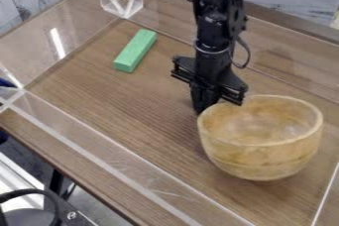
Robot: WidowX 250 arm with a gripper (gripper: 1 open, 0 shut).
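Observation:
A large pale wooden bowl (260,146) sits at the right of the table. My black gripper (207,95) is lowered just beyond its upper-left rim, low over the table. Its fingertips are partly hidden and dark, so I cannot make out whether anything is between them.
A green block (134,50) lies on the wooden table (119,131) to the left of the arm. A clear plastic object (121,0) stands at the back left. The middle and front left of the table are clear.

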